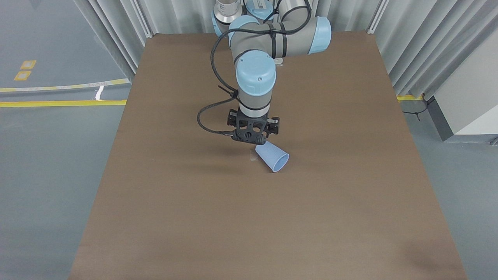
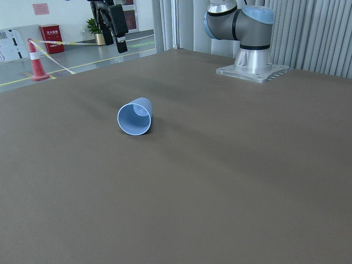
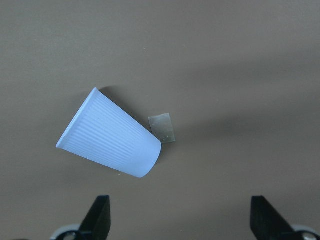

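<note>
A light blue ribbed cup (image 1: 272, 156) lies on its side on the brown table (image 1: 177, 210), just beside and below my gripper (image 1: 254, 137) in the front view. The left view shows the cup (image 2: 135, 118) with its mouth toward that camera, the gripper (image 2: 118, 44) raised above the table behind it. In the wrist view the cup (image 3: 112, 135) lies above the left fingertip, the gripper open with nothing between its fingers. A small clear square patch (image 3: 161, 127) lies beside the cup.
The table is otherwise bare, with wide free room around the cup. A grey curtain (image 1: 429, 42) hangs behind the arm. The robot's base plate (image 2: 253, 74) stands at the table's back.
</note>
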